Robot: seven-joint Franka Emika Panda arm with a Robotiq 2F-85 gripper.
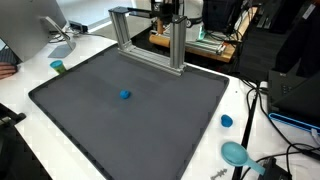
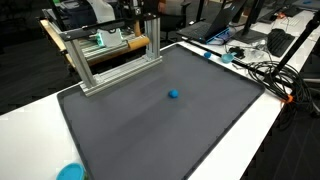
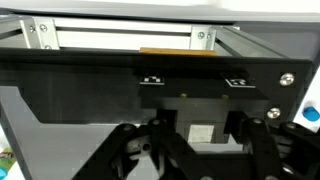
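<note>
In the wrist view my gripper is at the black crossbar [image 3: 80, 82] of a metal frame. Its fingers stand close on either side of a dark block [image 3: 202, 104], and the gripper appears shut on it; its lower part is partly hidden. A wooden strip [image 3: 178, 51] shows just beyond the bar. From outside, the silver frame [image 1: 150, 58] stands at the far edge of the grey board [image 1: 150, 125]. The arm there is mostly cut off by the top of the view. A small blue object [image 2: 174, 94] lies on the board, well apart from the gripper.
A blue disc [image 1: 227, 121] and a teal round item [image 1: 238, 156] lie on the white table beside the board. A green cup [image 1: 58, 67] stands at the far left corner. Cables [image 2: 285, 75] run along the table's far side. Most of the board is clear.
</note>
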